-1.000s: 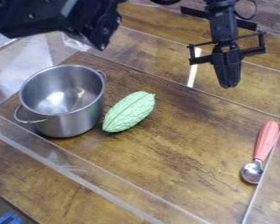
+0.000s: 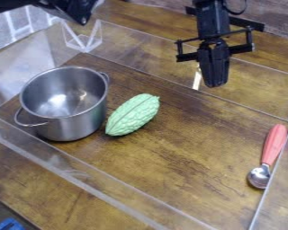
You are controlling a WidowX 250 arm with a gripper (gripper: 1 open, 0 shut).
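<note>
My black gripper (image 2: 215, 63) hangs from the top of the camera view, pointing down over the bare wooden surface at the back, right of centre; whether its fingers are open or shut is unclear. A steel pot (image 2: 65, 105) with side handles sits at the left. A pale green bitter melon (image 2: 133, 114) lies just right of it. An ice-cream scoop with a red handle (image 2: 274, 144) lies at the right.
Clear plastic walls (image 2: 14, 153) border the workspace. The middle and front of the wooden surface (image 2: 158, 175) are clear. A blue object (image 2: 7, 225) shows at the bottom left corner.
My gripper sits somewhat left of where it was a second ago. The pot, melon and scoop have not moved.
</note>
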